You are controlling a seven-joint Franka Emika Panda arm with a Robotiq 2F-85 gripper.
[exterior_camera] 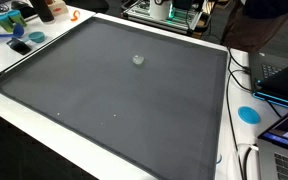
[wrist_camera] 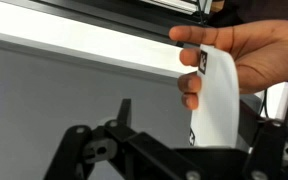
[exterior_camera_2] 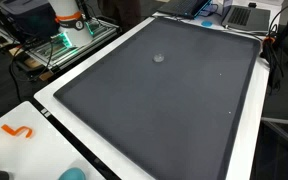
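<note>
My gripper stands open in the wrist view, its dark fingers well apart. A person's hand (wrist_camera: pixel 251 50) reaches in from the right, holding a long white object (wrist_camera: pixel 218 95) with dark markings near its far end. That object extends down into the gap, close to the right finger (wrist_camera: pixel 250 122); whether it touches is unclear. On the large grey board lies a small, pale, see-through round object (exterior_camera: pixel 138 60), visible in both exterior views (exterior_camera_2: pixel 158 57). Neither exterior view shows the gripper.
The grey board (exterior_camera_2: pixel 154 105) is otherwise bare. Laptops (exterior_camera: pixel 284 150) and a blue disc (exterior_camera: pixel 249 115) line one side. Cups and small items, including a green one (exterior_camera: pixel 36 37), crowd a corner. An orange piece (exterior_camera_2: pixel 21 131) lies on the white surface near the cups.
</note>
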